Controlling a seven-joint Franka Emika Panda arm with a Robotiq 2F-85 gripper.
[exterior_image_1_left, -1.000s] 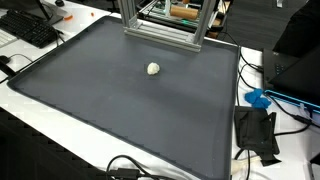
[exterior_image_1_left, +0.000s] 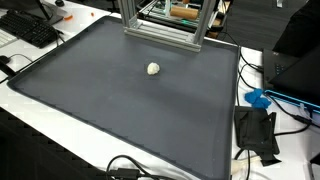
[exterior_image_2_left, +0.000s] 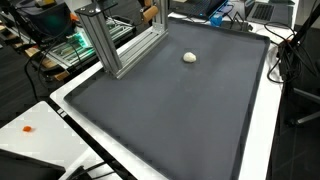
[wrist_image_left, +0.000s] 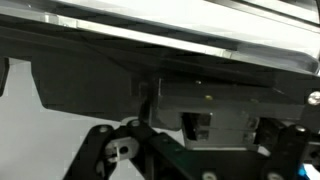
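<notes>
A small pale round object (exterior_image_1_left: 153, 69) lies alone on the dark grey board (exterior_image_1_left: 110, 110); exterior view 2 also has the round object (exterior_image_2_left: 189, 57), towards the board's far side. In the wrist view my gripper is a dark shape low in the picture, close against a black bar and pale metal rails (wrist_image_left: 150, 30). A grey block-like surface (wrist_image_left: 200, 100) shows at its front. Shadow hides the fingertips, so whether anything sits between them is unclear. Neither exterior view shows the fingertips clearly.
A metal frame (exterior_image_1_left: 165, 40) stands at the board's far edge, with an orange-brown cylinder (exterior_image_1_left: 180, 14) in it. Black cables and a dark pouch (exterior_image_1_left: 255, 132) lie right of the board, near a blue item (exterior_image_1_left: 257, 99). Most of the board is bare.
</notes>
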